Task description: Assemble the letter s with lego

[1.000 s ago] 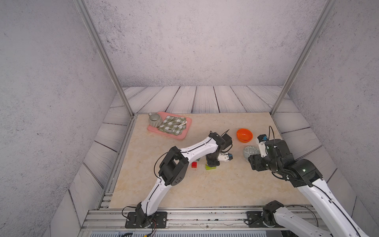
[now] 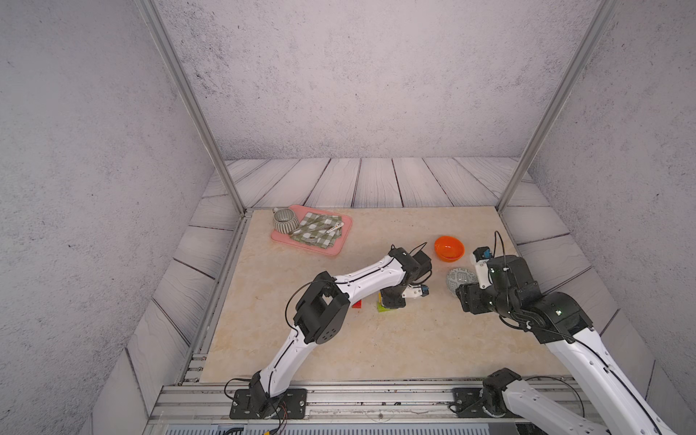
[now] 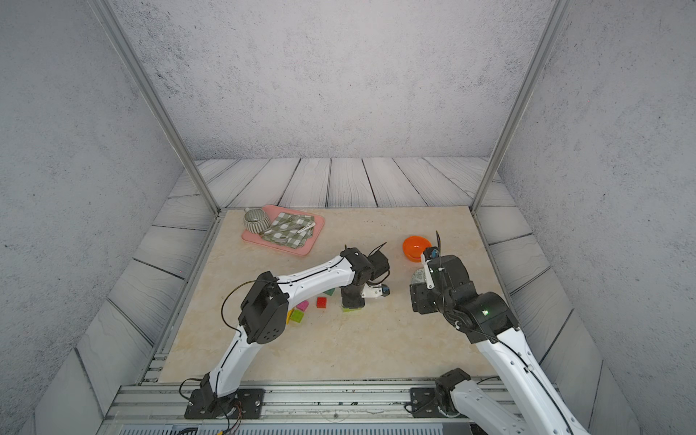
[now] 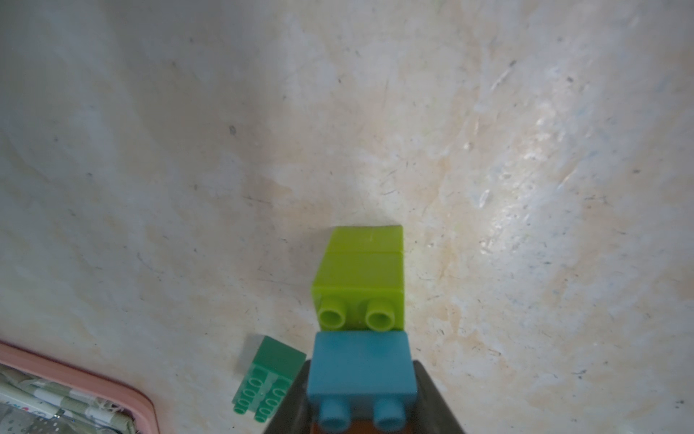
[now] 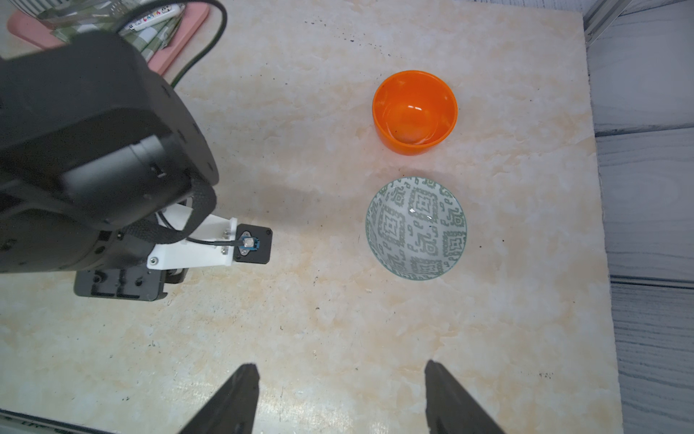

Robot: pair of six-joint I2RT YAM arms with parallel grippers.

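In the left wrist view my left gripper is shut on a blue brick [image 4: 361,361], held just behind a lime brick piece [image 4: 358,275] on the table. A dark green brick [image 4: 269,376] lies to the left. In the top right view a red brick [image 3: 321,302], a pink brick [image 3: 302,306] and a lime brick [image 3: 296,316] lie left of my left gripper. My right gripper hangs above the right part of the table, part open with nothing seen between its fingertips.
An orange bowl [image 5: 413,108] and a patterned grey-green bowl [image 5: 415,228] stand at the right. A pink tray [image 3: 304,248] with cloth and cup is at the back left. The front table area is clear.
My left gripper and its arm have shifted slightly to the right over the lime piece. The right arm shows no visible movement.
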